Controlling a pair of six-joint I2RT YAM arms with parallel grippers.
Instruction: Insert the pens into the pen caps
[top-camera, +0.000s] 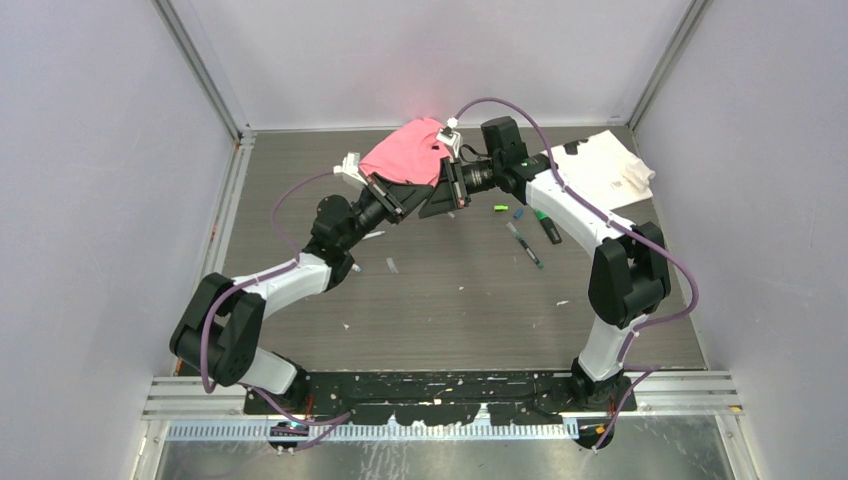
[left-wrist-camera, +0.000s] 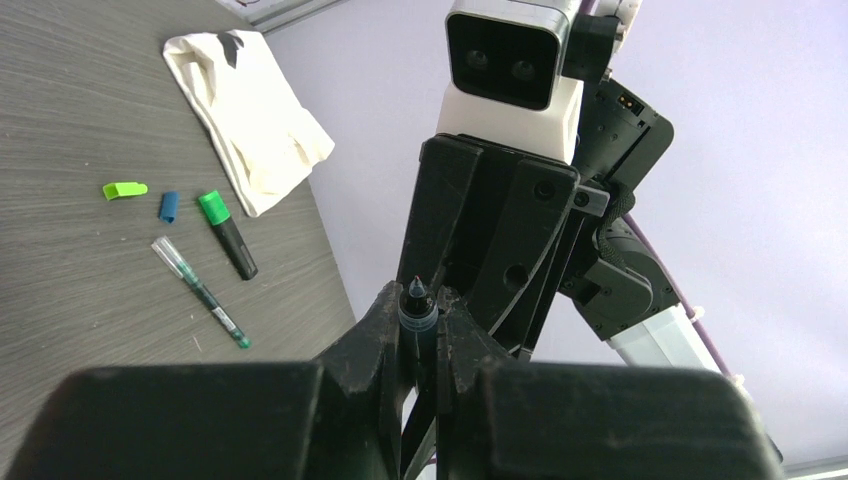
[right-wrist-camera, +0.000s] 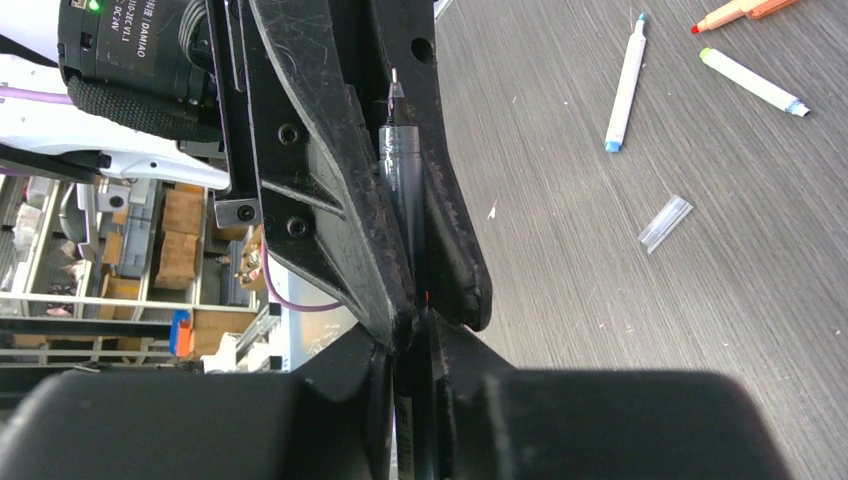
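Both grippers meet above the table's middle. My left gripper (top-camera: 405, 200) is shut on a dark pen (left-wrist-camera: 419, 315), whose tip points up in the left wrist view. In the right wrist view a dark pen (right-wrist-camera: 402, 190) stands between the two grippers' black fingers, its metal tip upward. My right gripper (top-camera: 445, 200) is at that same pen; how far its fingers are closed cannot be told. On the table lie a green pen (left-wrist-camera: 200, 290), a green marker (left-wrist-camera: 228, 235), a lime cap (left-wrist-camera: 124, 189), a blue cap (left-wrist-camera: 168, 206), white markers (right-wrist-camera: 626, 85) and a clear cap (right-wrist-camera: 665, 222).
A pink cloth (top-camera: 405, 150) lies at the back middle, a white cloth (top-camera: 600, 175) at the back right. An orange marker lies on the left side. The front middle of the table (top-camera: 450, 310) is mostly clear.
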